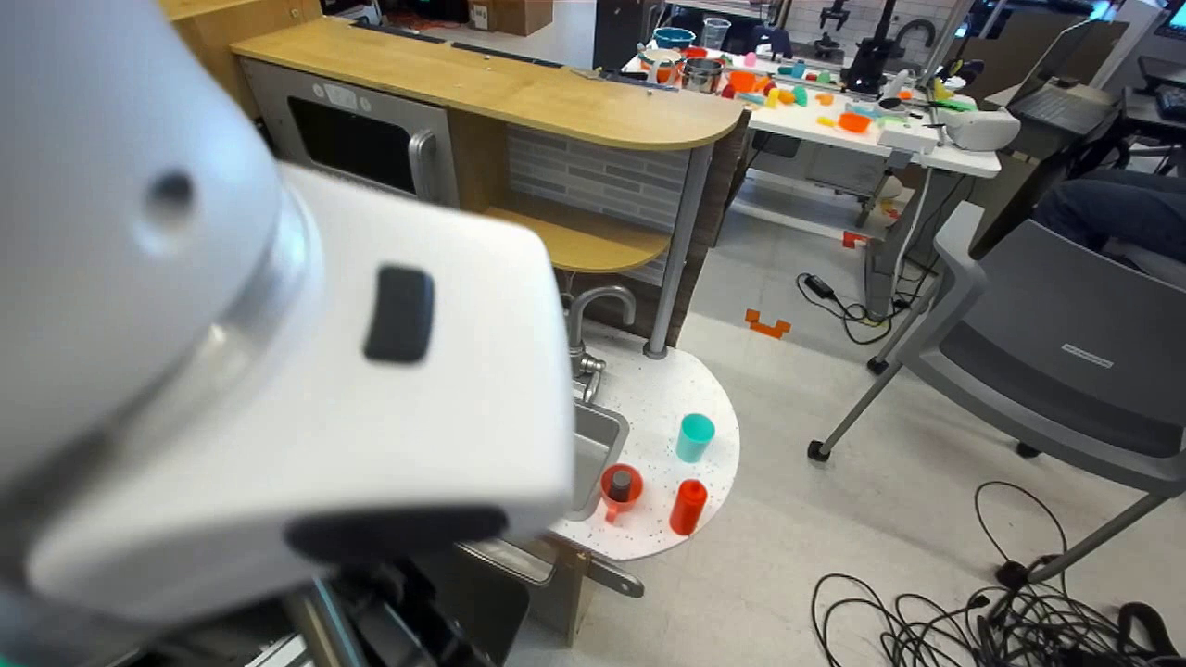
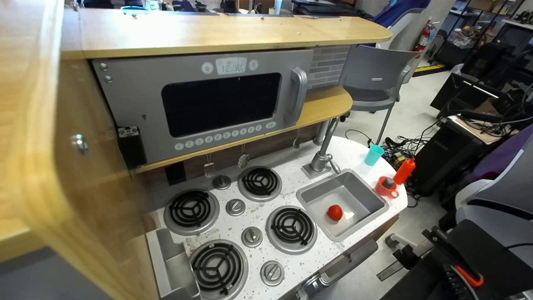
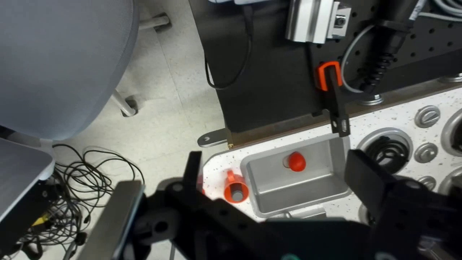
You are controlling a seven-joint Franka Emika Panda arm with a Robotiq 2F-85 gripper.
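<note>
A small round red object [image 2: 334,212] rests on the floor of the grey sink [image 2: 367,216]; the wrist view shows the same red object [image 3: 297,161] below my fingers. My gripper is open, its black fingers wide apart above the sink area with nothing held between them. Beside the sink stands an orange-red mug [image 3: 230,180] with a dark grey item inside. Further out on the counter are a red bottle [image 1: 689,508] and a teal cup [image 1: 695,439]. In exterior view 1 my arm [image 1: 434,267] covers the stove and most of the sink.
The faucet [image 2: 327,150] rises behind the sink. Several black burners and knobs fill the stove [image 2: 292,230] side, below a microwave [image 2: 220,105] and wooden shelf [image 2: 325,105]. An orange-handled clamp [image 3: 331,78] grips the black board's edge near the sink.
</note>
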